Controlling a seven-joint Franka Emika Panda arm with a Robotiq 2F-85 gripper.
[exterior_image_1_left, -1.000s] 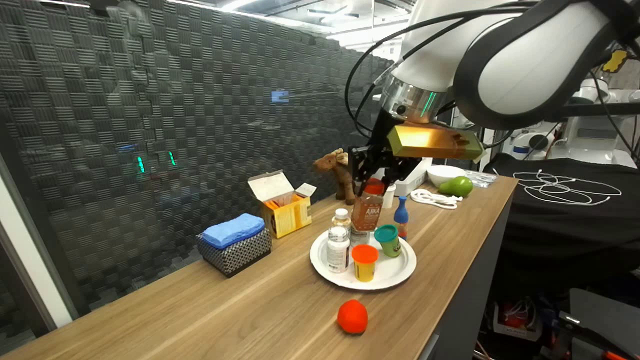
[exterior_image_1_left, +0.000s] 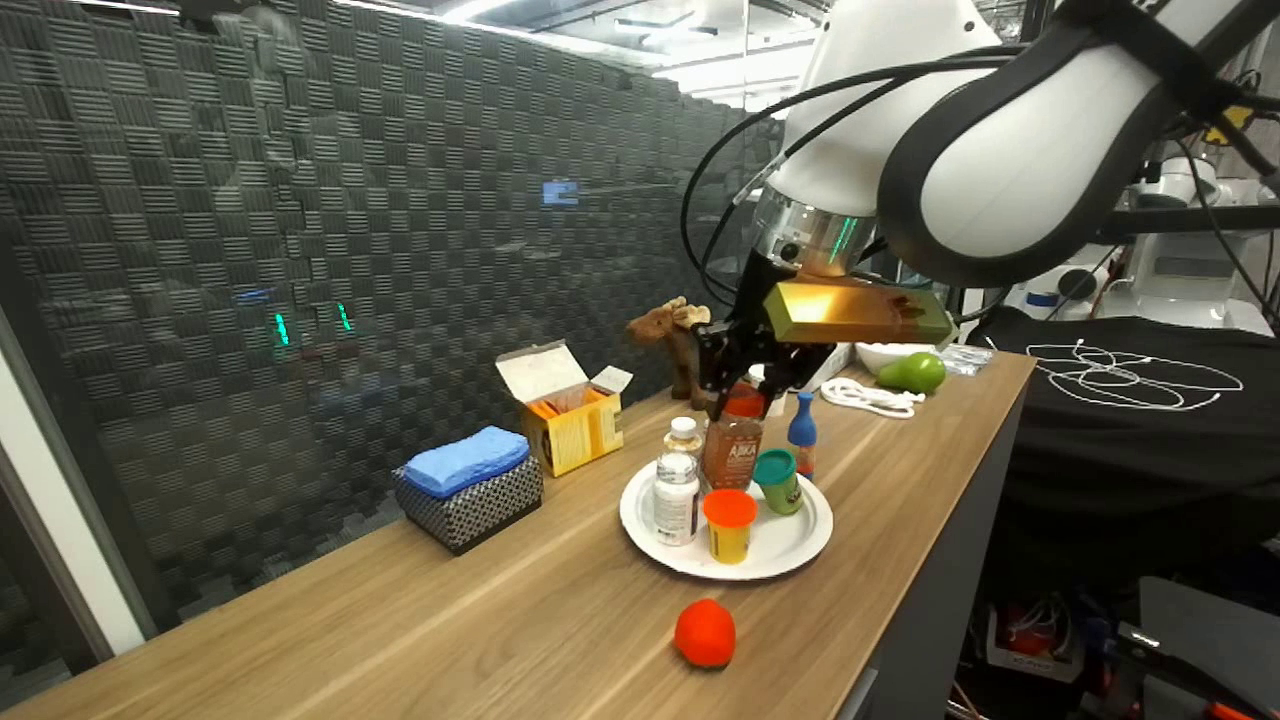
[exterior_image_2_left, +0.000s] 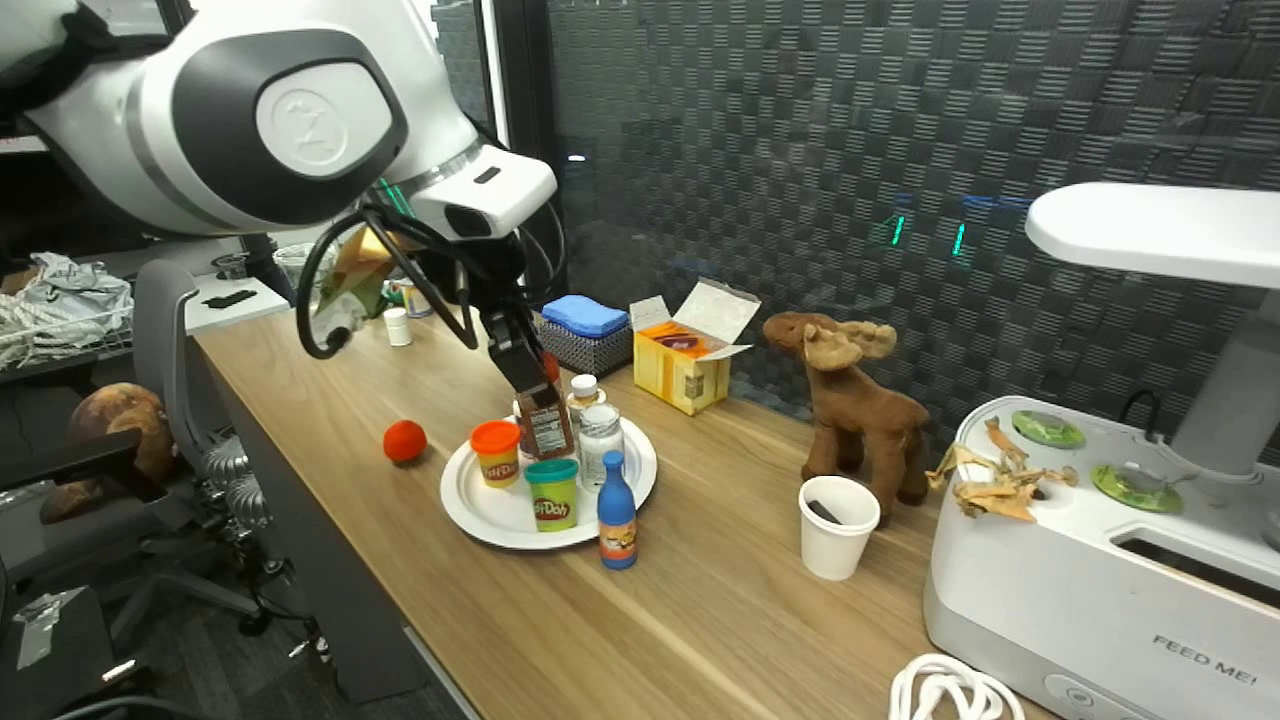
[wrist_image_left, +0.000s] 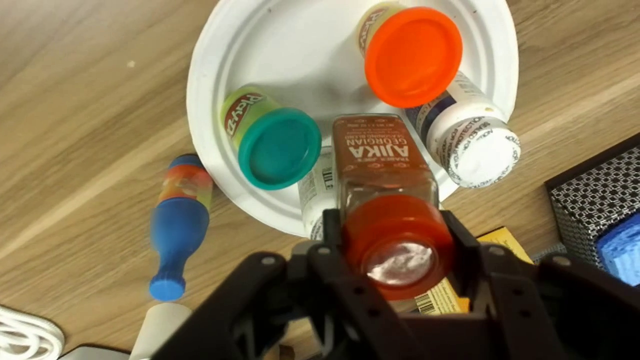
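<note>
My gripper is shut on the red cap of a square spice jar (wrist_image_left: 384, 147) labelled Ajika. In exterior view 1 the jar (exterior_image_1_left: 732, 452) stands nearly upright over the middle of the white plate (exterior_image_1_left: 648, 546); whether its base touches the plate cannot be told. Around it on the plate are an orange-lidded Play-Doh tub (wrist_image_left: 414, 57), a teal-lidded Play-Doh tub (wrist_image_left: 280, 148), a white bottle with a sealed cap (wrist_image_left: 480, 150) and another white-labelled bottle (wrist_image_left: 316, 192), partly hidden by the jar and gripper in the wrist view.
A blue bottle (exterior_image_2_left: 617, 516) stands just outside the plate. The red ball (exterior_image_1_left: 704, 632), open yellow box (exterior_image_2_left: 680, 366), toy moose (exterior_image_2_left: 858, 402), paper cup (exterior_image_2_left: 836, 528) and dark patterned box (exterior_image_1_left: 470, 504) surround it. Bare wood lies at the front left of exterior view 1.
The jar, still in my gripper, has come down toward the plate and shifted slightly left in exterior view 1. It is less tilted now. The other objects have stayed put.
</note>
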